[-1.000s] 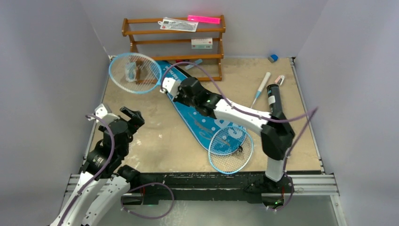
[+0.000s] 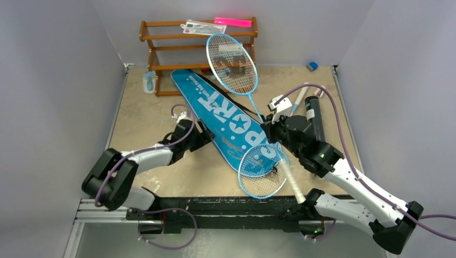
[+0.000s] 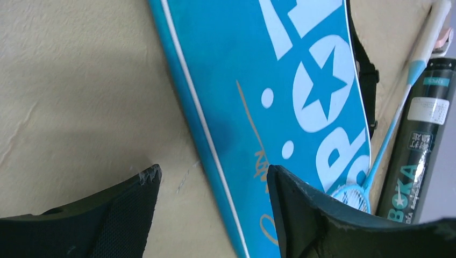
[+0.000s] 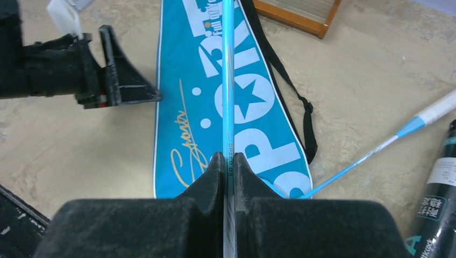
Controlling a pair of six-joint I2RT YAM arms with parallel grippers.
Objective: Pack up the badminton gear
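A blue racket bag with white lettering lies slantwise across the table. My right gripper is shut on the light-blue shaft of a racket, which is raised above the bag; its head points to the back and its pale handle to the front. A second racket lies with its head over the bag's front end and its handle toward the right. At the bag's left edge, my left gripper is part open, fingers apart, with one finger over the bag and nothing held. A black shuttlecock tube lies at the right.
Along the back stands a wooden rack with a pink box on top. A small blue block sits at the back right, and a clear bottle at the left. Bare table lies left of the bag.
The held racket has swung from the left over to the right and now points to the back. My left arm has moved right, up to the bag's edge. The bag has not moved.
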